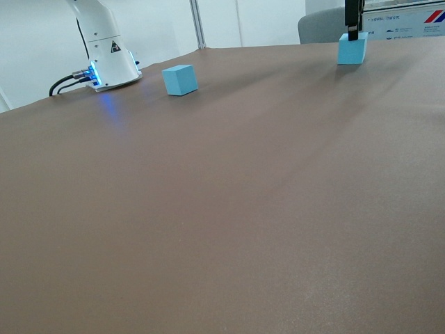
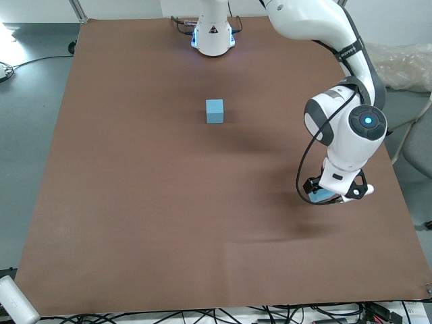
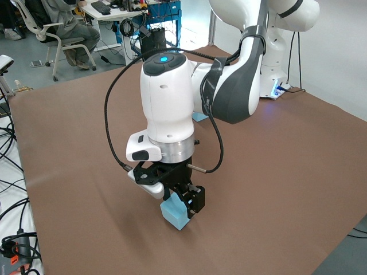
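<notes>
A light blue cube sits alone toward the back middle of the brown table, also seen as the small cube in the top view. A second blue cube is at the gripper on the right side of the table in the left view. The black gripper is right on that cube, which rests on or very near the tabletop. Whether the fingers are closed on it cannot be made out.
The arm's white base stands at the back edge. Cables and equipment lie beside the table. The middle and left of the tabletop are otherwise clear.
</notes>
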